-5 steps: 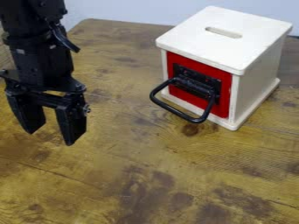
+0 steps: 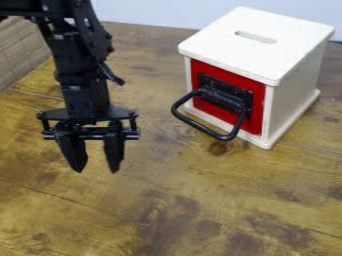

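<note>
My black gripper (image 2: 95, 154) hangs over the wooden table on the left, fingers pointing down and apart, with nothing between them. Off to its right stands a white wooden box (image 2: 255, 45) with a slot in its top and a red front panel (image 2: 249, 122). A black latch fitting (image 2: 225, 93) is mounted on that panel, and a black bar handle (image 2: 203, 126) sticks out from it toward the left and front. The gripper is apart from the box and the handle.
Bare table (image 2: 201, 210) fills the front and middle. A white wall (image 2: 147, 12) runs along the back, and a wooden edge or board (image 2: 20, 55) is at the far left.
My gripper has moved right and back from the left front, sinking somewhat in the picture and turning a little. The box and its handle look unchanged.
</note>
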